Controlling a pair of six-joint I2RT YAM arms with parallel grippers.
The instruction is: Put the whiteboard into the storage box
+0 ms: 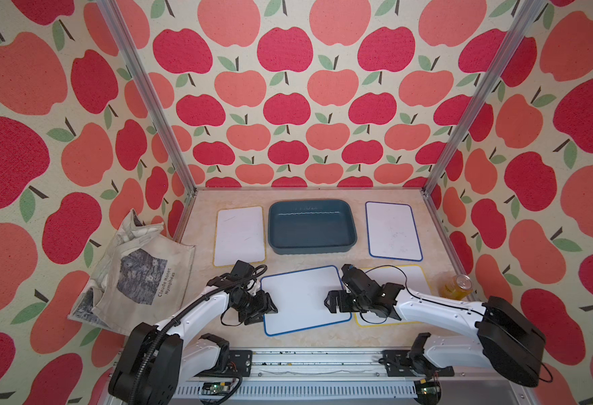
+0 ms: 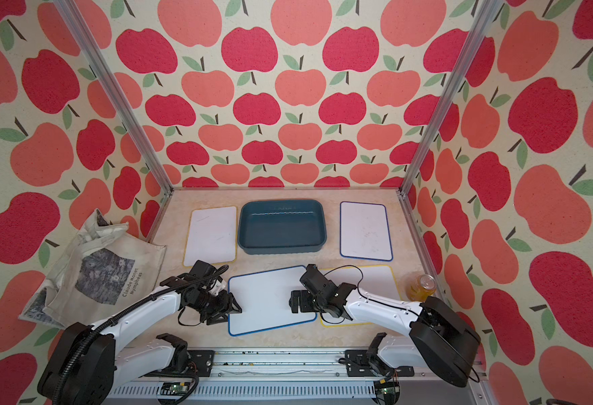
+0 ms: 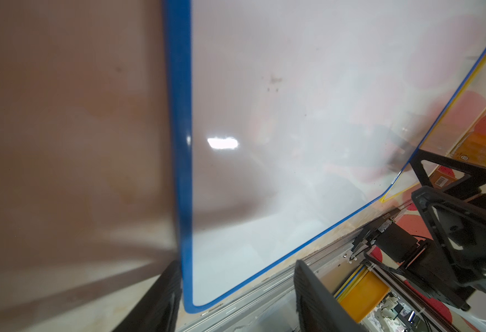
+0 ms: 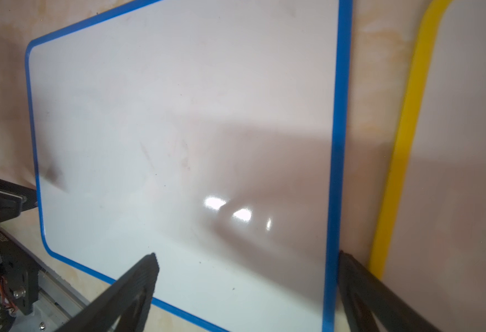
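A blue-edged whiteboard [image 1: 302, 297] lies flat at the front middle, between the grippers. My left gripper is open at its left end, one finger beside the blue edge. My right gripper is open over the right end, one fingertip at that edge, close to a yellow-edged board [image 4: 453, 166]. The dark teal storage box [image 1: 312, 228] stands empty at the back middle.
A yellow-edged board [image 1: 239, 235] lies back left and a blue-edged one [image 1: 393, 230] back right. A canvas bag [image 1: 147, 270] fills the left side; a Schweppes can stands at the front right.
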